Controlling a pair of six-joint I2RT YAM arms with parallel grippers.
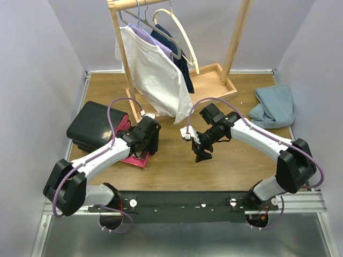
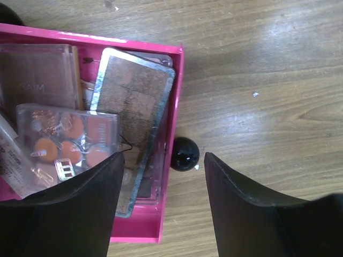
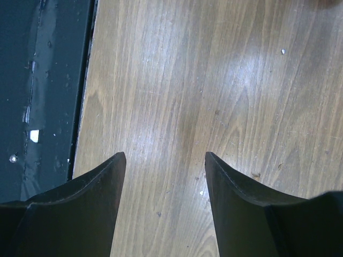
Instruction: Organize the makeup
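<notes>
A pink box [image 2: 136,230] holds makeup palettes, among them a clear palette [image 2: 69,144] with round pans and a silver-edged palette [image 2: 131,91]. A small black round object [image 2: 185,153] rests just outside the box's wall. My left gripper hangs open over the box's right edge, beside that black object. In the top view it covers much of the pink box [image 1: 134,160]. My right gripper is open above bare wood near the front edge, nothing between its fingers.
A black case [image 1: 94,123] lies at the left. A clothes rack [image 1: 236,32] with hanging garments stands behind. Folded grey-blue cloth [image 1: 270,107] lies at the back right. The middle table [image 1: 182,171] is bare.
</notes>
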